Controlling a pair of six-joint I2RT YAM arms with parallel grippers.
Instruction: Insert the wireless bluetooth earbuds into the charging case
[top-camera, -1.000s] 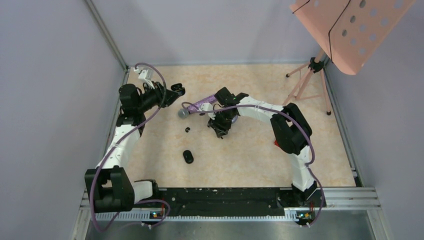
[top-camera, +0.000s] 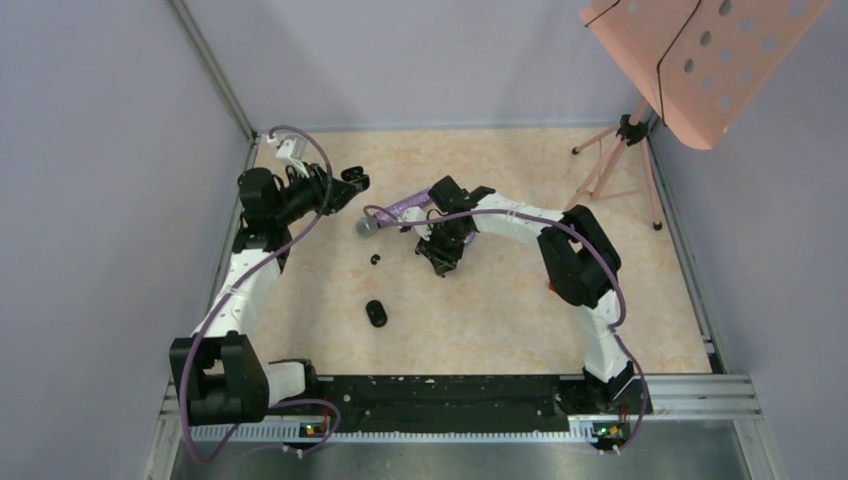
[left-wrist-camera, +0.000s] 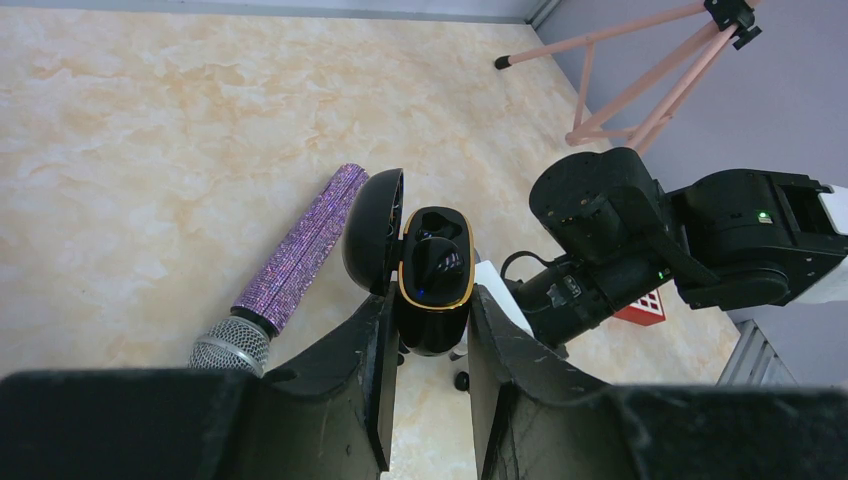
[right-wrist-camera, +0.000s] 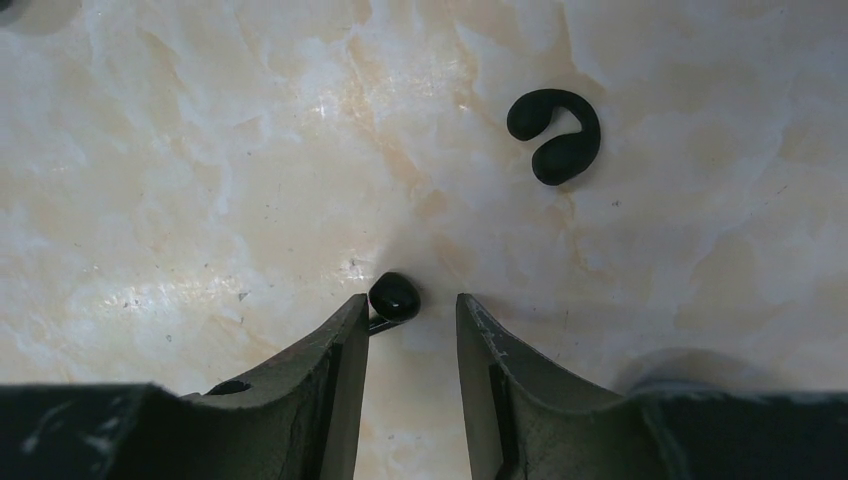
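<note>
In the left wrist view, my left gripper is shut on the black charging case (left-wrist-camera: 436, 265), whose lid (left-wrist-camera: 375, 232) stands open. The top view shows this case held up over the far left of the table. One black earbud (right-wrist-camera: 395, 298) is between the parted fingers of my right gripper, closer to the left fingertip; part of it hides behind that finger. Whether the finger touches it, I cannot tell. The other earbud (right-wrist-camera: 560, 135), curved and black, lies loose on the table, left of the right gripper in the top view.
A purple glittery microphone (left-wrist-camera: 300, 250) lies between the arms at the back. Toward the front left rests a black oval object (top-camera: 376, 313). A pink tripod (top-camera: 620, 160) stands at the back right. The front middle of the table is clear.
The right arm's elbow has shifted very slightly in the top view, with its gripper staying low at nearly the same spot. The left arm, the case and the loose earbud look unmoved.
</note>
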